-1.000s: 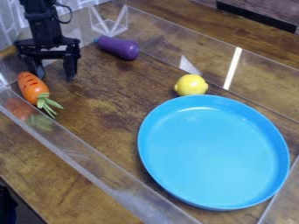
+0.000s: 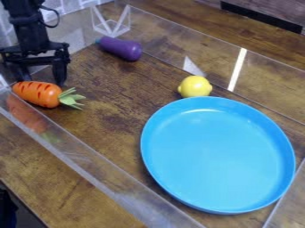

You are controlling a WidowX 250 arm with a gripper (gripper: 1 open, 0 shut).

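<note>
The black gripper (image 2: 32, 55) is at the upper left, low over the board and just behind an orange toy carrot (image 2: 38, 93) with green leaves. Its fingers are apart, with nothing seen held between them. The carrot lies on the wooden surface against the clear wall at the left, leaves pointing right.
A purple eggplant (image 2: 119, 48) lies at the back. A yellow lemon (image 2: 194, 86) sits right of centre, behind a large blue plate (image 2: 218, 156). Clear walls border the area. The middle of the wood is open.
The gripper has moved left and forward, toward the carrot. The carrot has turned from pointing steeply toward the front to lying more crosswise, leaves rightward.
</note>
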